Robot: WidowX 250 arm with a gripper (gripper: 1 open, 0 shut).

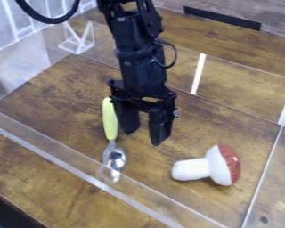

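My black gripper (pixel 142 128) hangs low over the wooden table at the middle, open, with its two dark fingers apart. Just left of it lies a spoon with a pale yellow-green handle (pixel 109 118) and a silver bowl (pixel 114 156) toward the front. At the lower right lies a white mushroom-like object (pixel 196 167) with a red-brown end. Nothing is between the fingers.
The wooden table (pixel 50 178) has bare room at the left and upper right. A small clear plastic stand is at the upper left. Clear panels or edges run along the sides.
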